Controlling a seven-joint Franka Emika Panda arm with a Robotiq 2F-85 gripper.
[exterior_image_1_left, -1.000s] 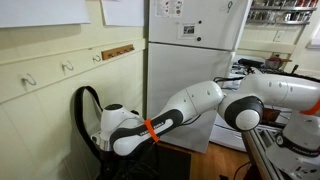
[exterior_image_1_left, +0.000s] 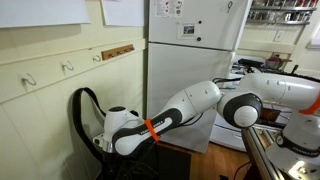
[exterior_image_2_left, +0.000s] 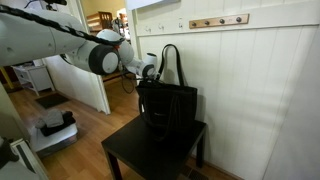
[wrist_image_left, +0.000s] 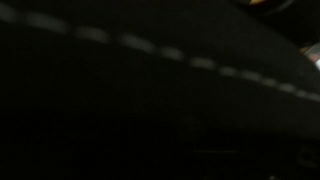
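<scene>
A black tote bag (exterior_image_2_left: 168, 108) stands on a black table (exterior_image_2_left: 140, 152) against the white wall, its handle loop (exterior_image_1_left: 77, 112) rising above it. My gripper (exterior_image_1_left: 102, 145) is at the bag's top edge, by its opening, close to the handle, on the side away from exterior view 2. It is open, though its fingertips are mostly hidden against the dark bag, and nothing can be made out between them. Very dark fabric (wrist_image_left: 150, 90) with a line of pale stitching fills the wrist view, so the camera is very close to it.
A rail with several hooks (exterior_image_1_left: 68, 65) runs along the wall above the bag, beside a wooden block (exterior_image_1_left: 117, 52). The white fridge (exterior_image_1_left: 187, 75) stands beyond the arm. Wooden floor (exterior_image_2_left: 90, 125) lies open in front of the table.
My wrist has sunk very slightly beside the bag. The bag and its handle look unmoved.
</scene>
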